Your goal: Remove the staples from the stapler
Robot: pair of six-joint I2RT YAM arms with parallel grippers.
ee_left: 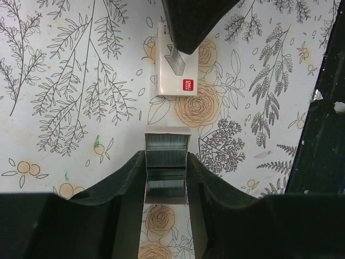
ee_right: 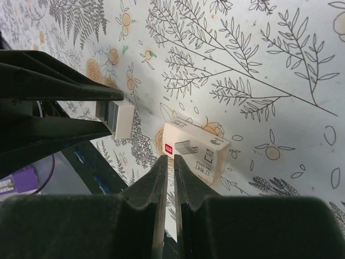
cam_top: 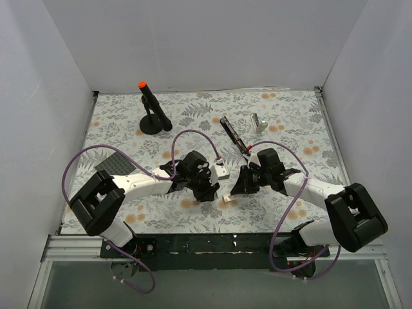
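In the left wrist view my left gripper is shut on a small white box of staples (ee_left: 166,130), its dark staple strips facing up. A closed white staples box (ee_left: 176,75), with a red label, lies on the patterned mat just beyond it. My right gripper is shut over that box in the right wrist view, its fingertips at the box's front; whether anything is between them cannot be seen clearly. The open black stapler (cam_top: 234,135) lies behind both grippers in the top view.
A black stand with an orange-tipped arm (cam_top: 152,116) is at the back left, a small white object (cam_top: 259,125) at the back right, a dark grey pad (cam_top: 112,165) at the left. The back middle of the mat has the open black stapler on it.
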